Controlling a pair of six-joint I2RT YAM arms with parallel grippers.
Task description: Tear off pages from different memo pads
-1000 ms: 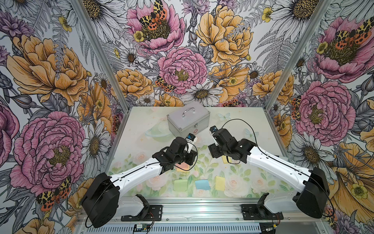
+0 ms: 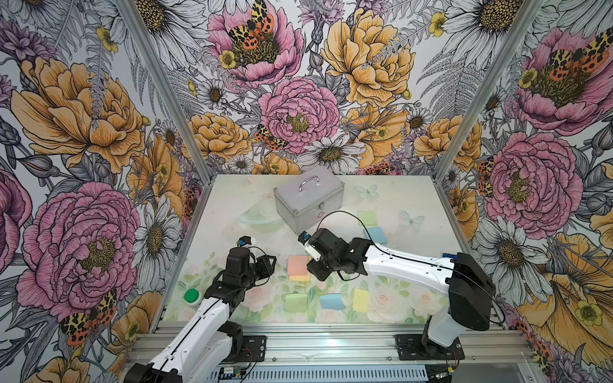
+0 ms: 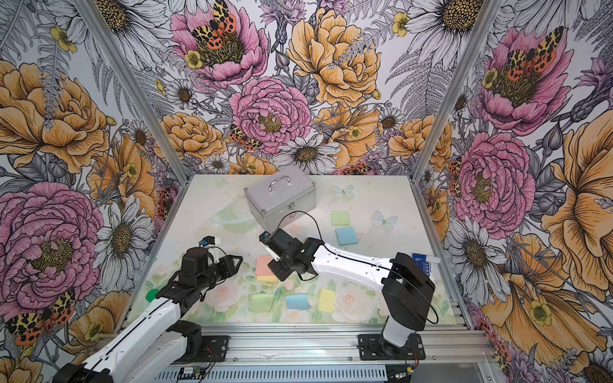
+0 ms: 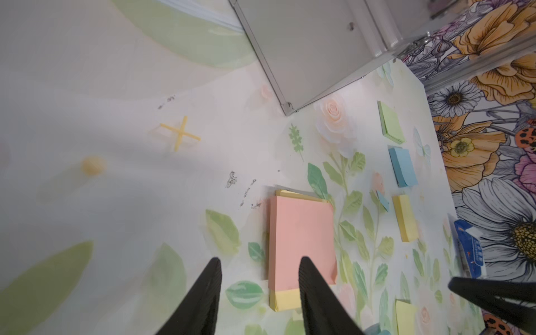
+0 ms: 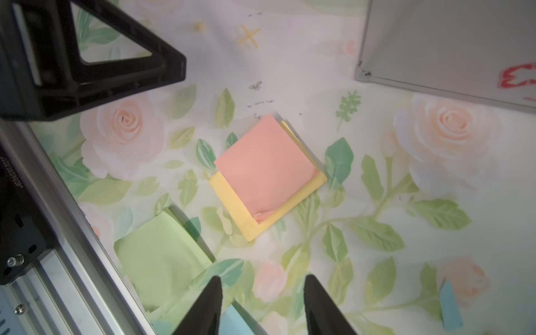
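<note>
A pink pad (image 4: pixel 301 237) on a yellow sheet or pad (image 5: pixel 240 217) lies mid-table. My left gripper hangs open just left of it, empty. My right gripper is open above the pads, slightly right of the pink one, nothing between its fingers. A green pad (image 5: pixel 156 256), a blue pad (image 2: pixel 330 302) and a yellow pad (image 2: pixel 360 300) lie along the front. Further back are another green pad (image 3: pixel 339 217) and blue pad (image 3: pixel 346 235); another yellow pad (image 4: pixel 405 217) shows in the left wrist view.
A silver metal case (image 3: pixel 277 194) stands at the back centre. A green round object (image 2: pixel 191 295) sits at front left, a blue packet (image 3: pixel 421 265) at the right edge. The back left is clear.
My left gripper has swung left, away from the middle. My right gripper has moved left and down toward the pink pad, uncovering the back blue pad.
</note>
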